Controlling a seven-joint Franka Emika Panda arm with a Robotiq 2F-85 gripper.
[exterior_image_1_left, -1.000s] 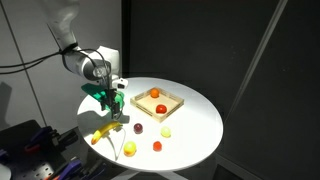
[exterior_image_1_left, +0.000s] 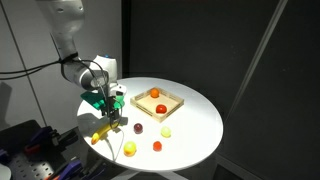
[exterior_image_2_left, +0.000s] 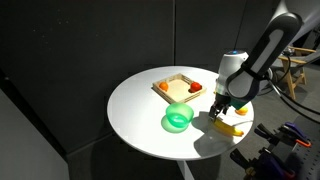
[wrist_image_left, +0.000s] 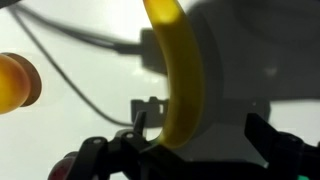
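Note:
A yellow banana (exterior_image_1_left: 104, 133) lies near the table's edge, with its curve running down the middle of the wrist view. My gripper (exterior_image_2_left: 218, 113) is low over the table, close to the banana. Seen from the wrist, the gripper is open. The banana's lower end (wrist_image_left: 180, 128) appears between the spread fingers, nearer the left one. Whether either finger touches it cannot be told. Its shadow falls on the white surface around the fruit.
Beside the arm stands a green bowl (exterior_image_2_left: 177, 122). Around the banana lie an orange (exterior_image_1_left: 130, 149), a dark plum-like fruit (exterior_image_1_left: 138, 130), a yellow-green fruit (exterior_image_1_left: 166, 132) and a red fruit (exterior_image_1_left: 157, 146). A wooden tray (exterior_image_2_left: 182, 97) holds red and orange fruit. The table's far side is clear.
My arm has come down toward the table, bringing the gripper lower near the banana. The banana and the other fruit have stayed in place.

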